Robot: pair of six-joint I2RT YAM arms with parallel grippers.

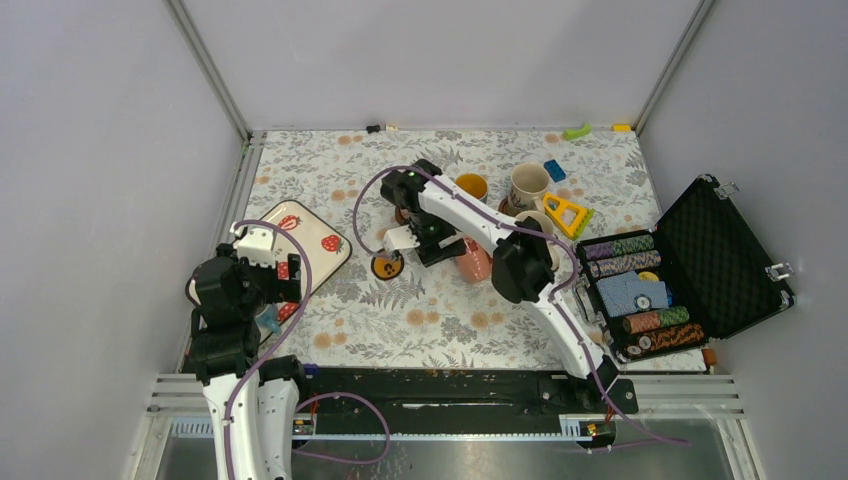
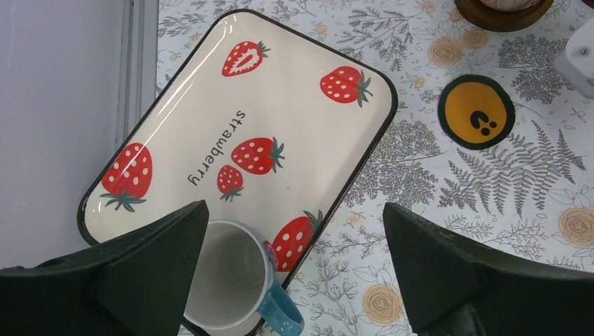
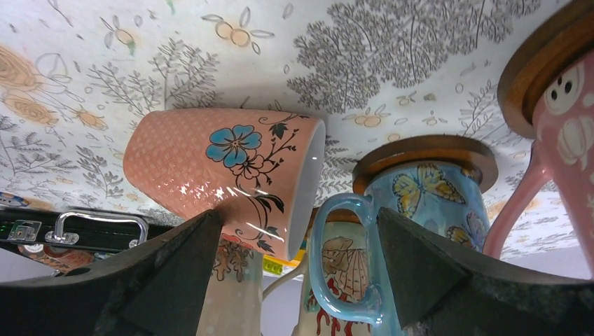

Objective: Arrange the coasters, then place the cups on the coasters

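An orange-pink cup (image 3: 224, 161) with a blue flower lies on its side on the patterned cloth. Seen from above, the cup (image 1: 476, 264) is right beside my right gripper (image 1: 456, 244), which stands open. In the right wrist view the left finger (image 3: 182, 266) overlaps the lower edge of the cup, but the cup is not held between the fingers. A round black-and-orange coaster (image 1: 387, 266) lies bare to the left of the cup. My left gripper (image 1: 290, 279) is open above the strawberry tray (image 2: 231, 105).
A white cup with a blue handle (image 2: 235, 280) lies on the tray. Beyond the right gripper stand a blue butterfly cup (image 3: 420, 196) on a wooden coaster and several other cups. A yellow frame (image 1: 567, 214) and an open chip case (image 1: 640, 290) are at the right. The front middle is clear.
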